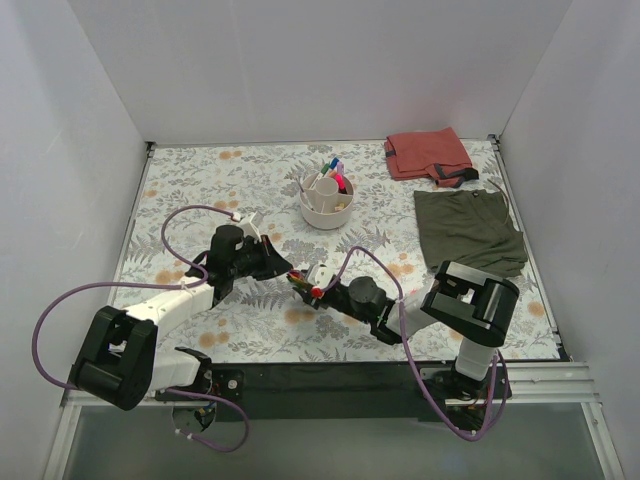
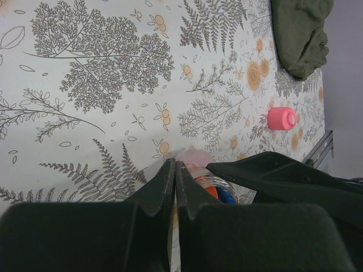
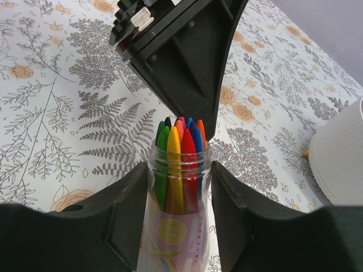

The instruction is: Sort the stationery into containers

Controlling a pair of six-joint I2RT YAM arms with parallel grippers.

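Note:
A clear jar (image 3: 177,226) full of coloured pens (image 3: 177,147) stands between the fingers of my right gripper, which is shut on it. In the top view the jar's pens (image 1: 297,279) point toward the left arm. My left gripper is shut, with nothing visible between its fingertips, and comes right up to the mouth of the jar (image 2: 211,180). From the right wrist view its dark fingers (image 3: 195,105) are just behind the pen tips; whether they touch cannot be made out.
At the back a white round container (image 1: 326,214) holds a cup, pens and other pieces. Red cloth (image 1: 428,157) and olive cloth (image 1: 468,230) lie at the right. A pink cap-like piece (image 2: 282,118) shows in the left wrist view. The left half of the table is clear.

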